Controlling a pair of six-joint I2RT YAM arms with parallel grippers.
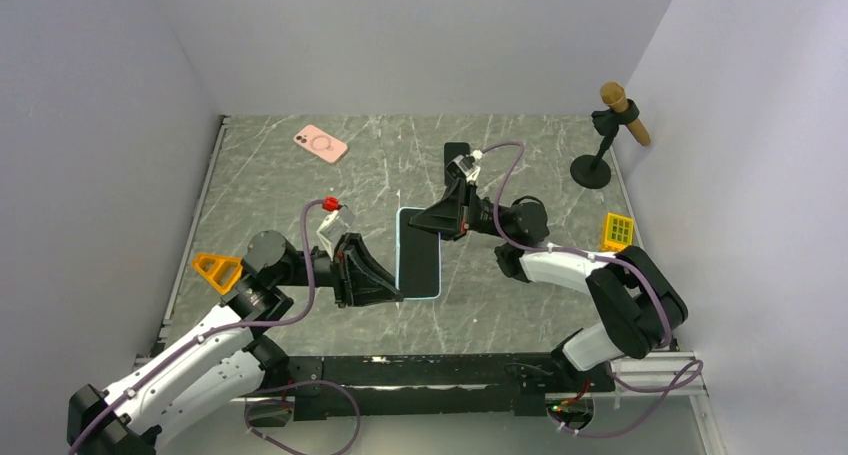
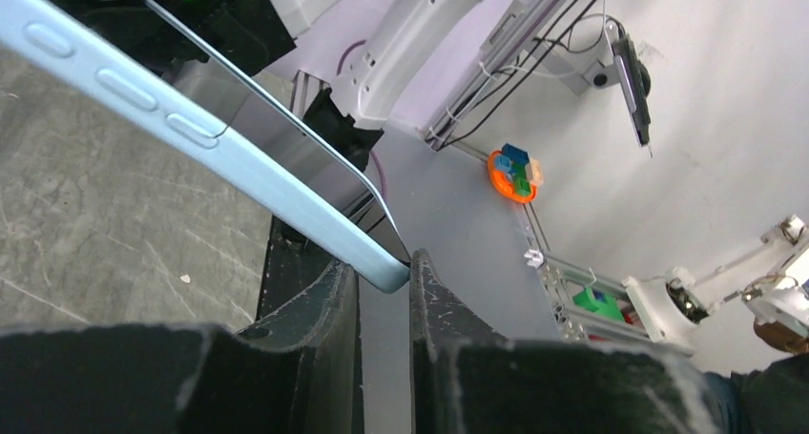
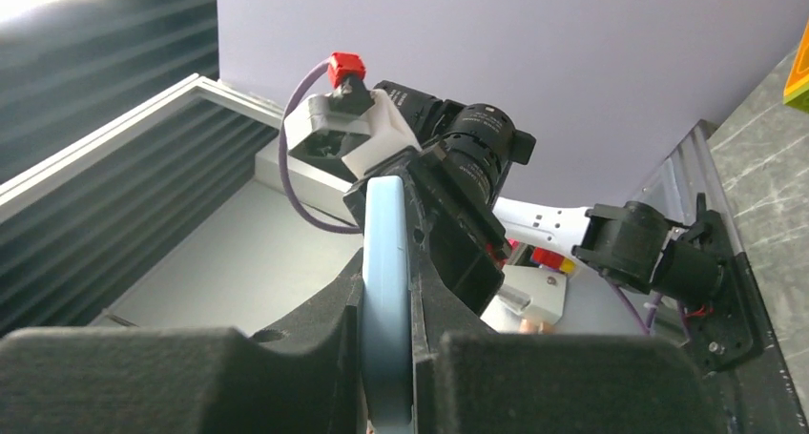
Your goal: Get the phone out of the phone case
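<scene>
A phone in a light blue case (image 1: 418, 265) is held above the table between both arms. My right gripper (image 1: 428, 225) is shut on its upper right part; in the right wrist view the case (image 3: 385, 291) stands edge-on between the fingers. My left gripper (image 1: 394, 293) is at the phone's lower left corner; in the left wrist view its fingertips (image 2: 425, 272) meet at that corner, with the case (image 2: 143, 110) rising up-left from them. Whether the left fingers grip the corner is hard to tell.
A pink phone (image 1: 320, 143) and a dark phone (image 1: 456, 155) lie at the back. A microphone stand (image 1: 590, 171) and yellow crate (image 1: 618, 230) are at the right, an orange object (image 1: 215, 270) at the left.
</scene>
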